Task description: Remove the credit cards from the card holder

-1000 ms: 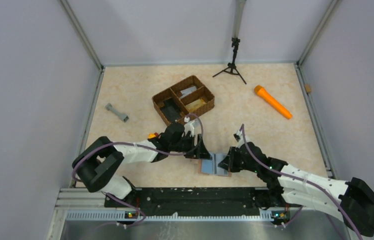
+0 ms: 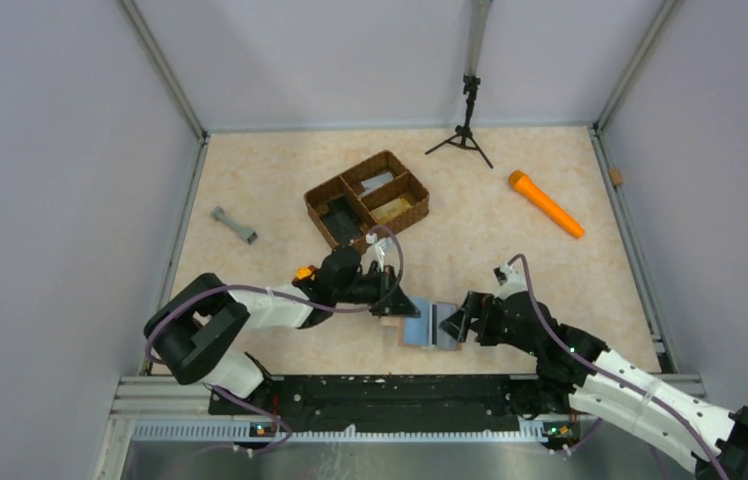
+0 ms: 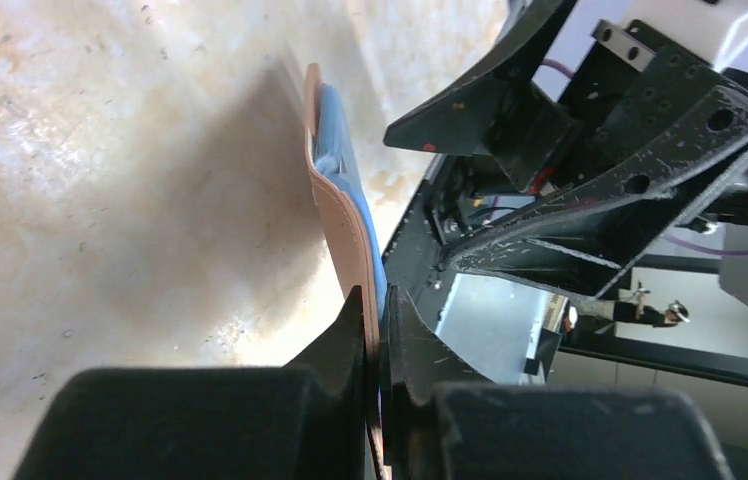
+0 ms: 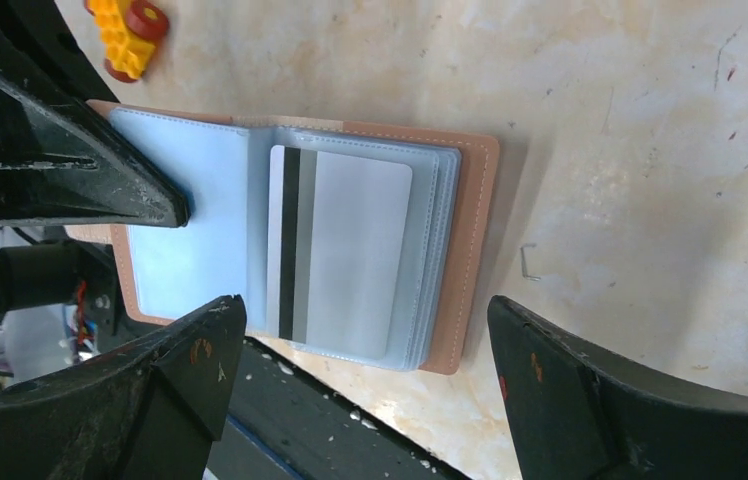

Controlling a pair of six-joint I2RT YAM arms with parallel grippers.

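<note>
The card holder (image 4: 480,220), tan outside with pale blue lining, is spread open just above the table. A light card (image 4: 355,255) with a dark stripe beside it sits in its right-hand half. My left gripper is shut on the card holder's left part; in the left wrist view the holder (image 3: 345,215) appears edge-on. Over the right half stands my right gripper, wide open, its fingers to either side of the card and nothing between them. From above, both grippers partly cover the holder (image 2: 415,330).
Behind the arms is a wicker basket (image 2: 354,182) with divided compartments. An orange microphone-shaped object (image 2: 548,205) lies at back right, a grey tool (image 2: 234,225) at left. A small orange-yellow toy (image 2: 305,272) sits near the left arm. The table's right-centre is free.
My right gripper has opened wider and shifted slightly to the right, still over the holder's right half. The left gripper moved up a little. The holder stays about in place.
</note>
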